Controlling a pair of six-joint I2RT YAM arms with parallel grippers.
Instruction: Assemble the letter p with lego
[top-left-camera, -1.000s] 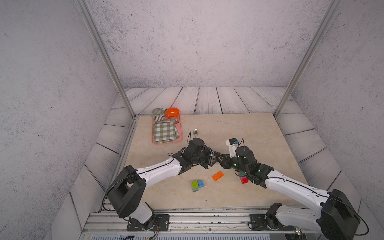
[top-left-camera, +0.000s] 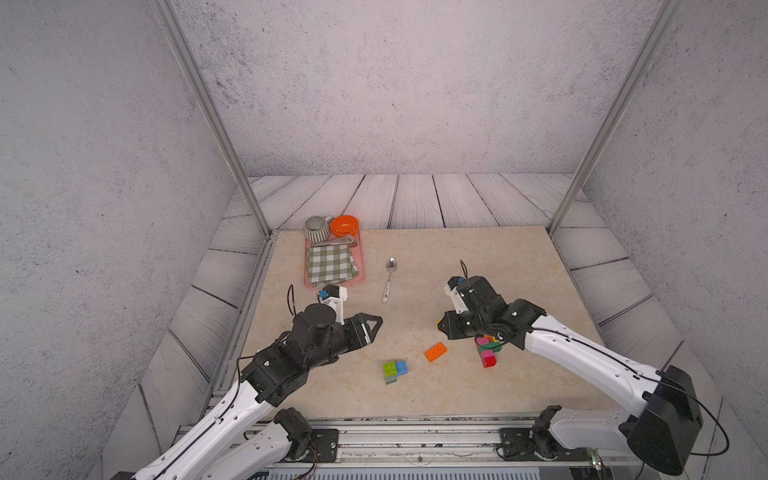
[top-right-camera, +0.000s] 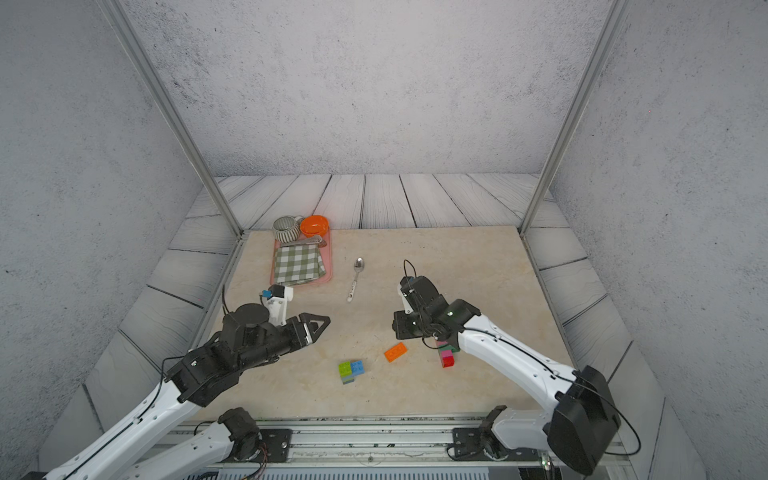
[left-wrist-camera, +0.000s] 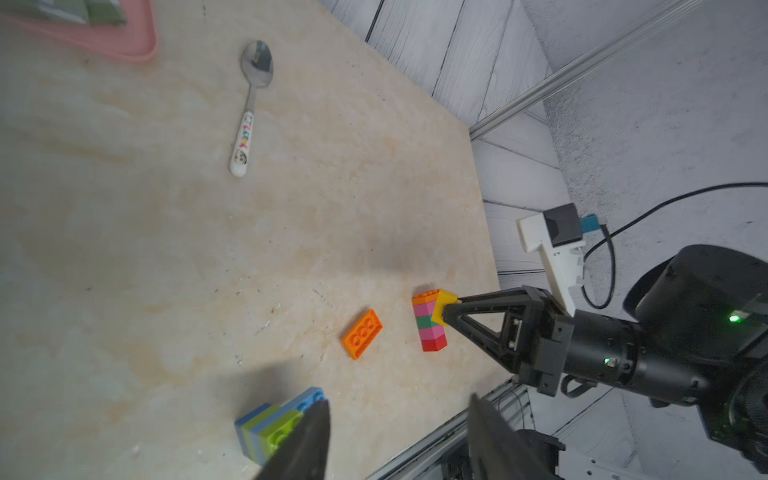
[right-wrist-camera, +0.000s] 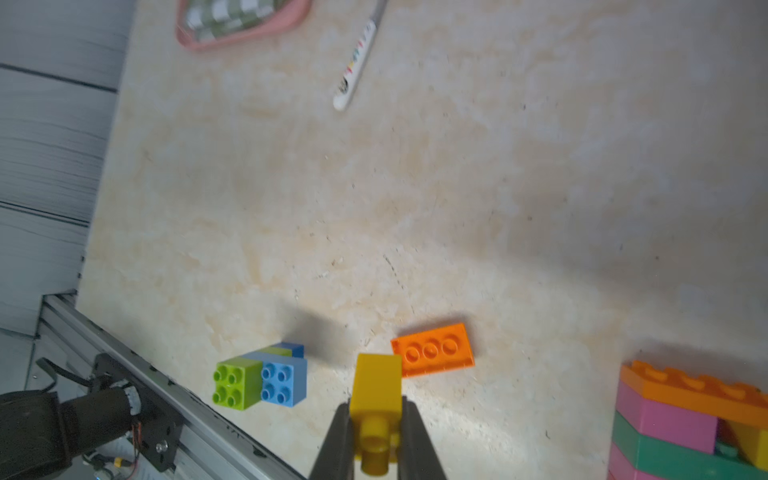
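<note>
My right gripper is shut on a yellow brick (right-wrist-camera: 376, 392), held above the table near a stack of orange, pink, green and red bricks (right-wrist-camera: 664, 432). A loose orange brick (right-wrist-camera: 432, 349) lies in the middle front. Left of it sits a block of green and blue bricks (top-left-camera: 394, 369). My left gripper (top-left-camera: 371, 328) hangs over the left half of the table with open fingers and nothing between them.
A pink tray (top-left-camera: 360, 268) with a checked cloth, mug and orange bowl stands at the back left. A spoon (left-wrist-camera: 244, 136) lies near it. The back right of the table (top-left-camera: 520, 264) is clear.
My left gripper has pulled away leftward from my right gripper and the yellow brick. The right arm has shifted slightly, still with the brick in it.
</note>
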